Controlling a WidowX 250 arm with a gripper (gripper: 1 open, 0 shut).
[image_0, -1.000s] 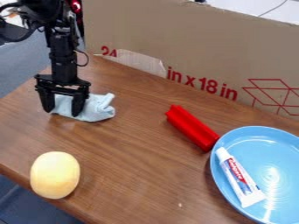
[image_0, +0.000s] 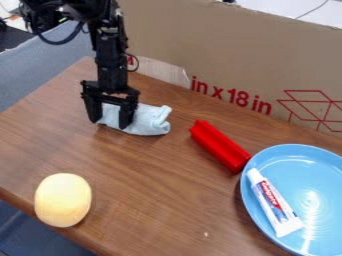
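Note:
My gripper (image_0: 110, 110) is down at the upper left of the wooden table, on a crumpled light blue-white cloth (image_0: 144, 120). The cloth lies around and under the fingertips. Whether the fingers are closed on it is unclear from this view.
A red cylindrical object (image_0: 219, 145) lies right of the cloth. A blue plate (image_0: 313, 185) holds a toothpaste tube (image_0: 273, 202). A pale yellow round object (image_0: 63, 199) sits at the front left. A cardboard wall (image_0: 227, 55) lines the back; the middle of the table is clear.
My gripper and the cloth have shifted to the right and slightly back, away from the table's left edge.

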